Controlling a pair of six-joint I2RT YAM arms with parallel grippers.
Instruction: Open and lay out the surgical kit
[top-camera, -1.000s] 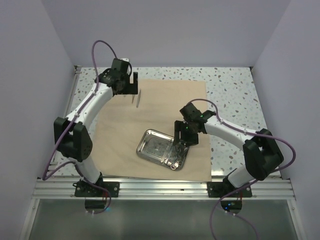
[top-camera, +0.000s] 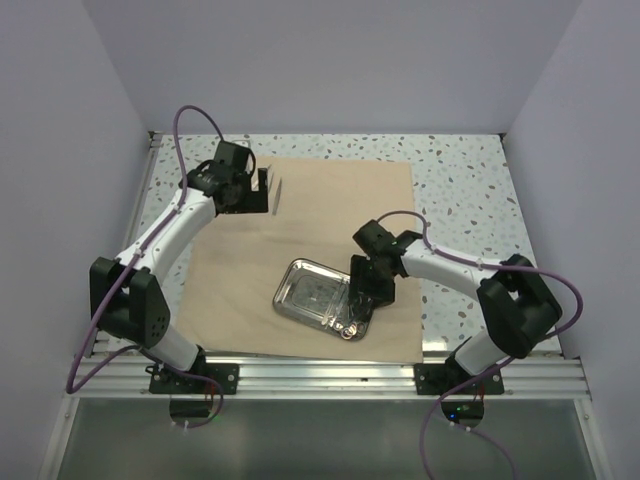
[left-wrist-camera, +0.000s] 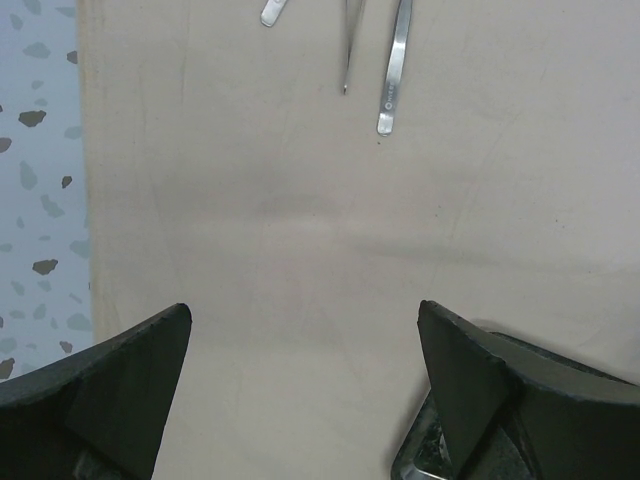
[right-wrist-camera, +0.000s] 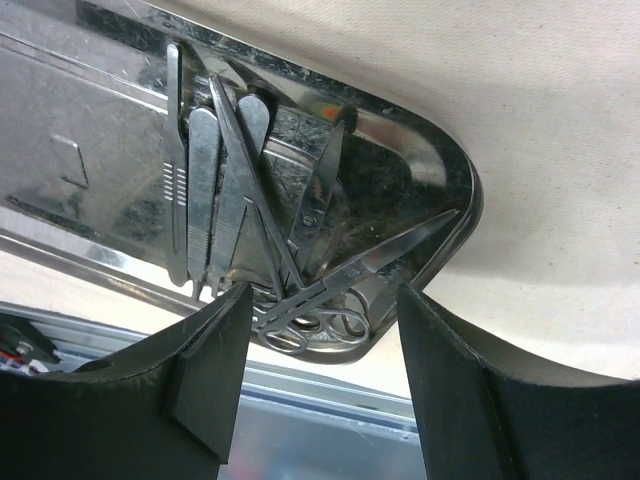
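Note:
The shiny metal tray (top-camera: 300, 287) lies at the front middle of the beige cloth. At its right end, several steel instruments are heaped. Scissors (right-wrist-camera: 395, 245) rest across the heap with their blades toward the tray's rounded corner, and a scalpel handle (right-wrist-camera: 175, 190) lies alongside flat handles. My right gripper is part open above the loops and scissors, its fingers apart; no hold on anything shows. Farther back on the left, my left gripper stands open and empty over the cloth. Tweezers (left-wrist-camera: 395, 75) and two other slim tools lie past it.
Bare cloth (top-camera: 330, 210) covers the middle and back. The speckled table (top-camera: 465, 190) is clear on the right. A metal rail (top-camera: 320, 370) runs along the front edge, close to the tray.
The left gripper has drawn back toward the front and slightly left, uncovering more of the laid-out tools. My right gripper has come down a little over the tray's right end.

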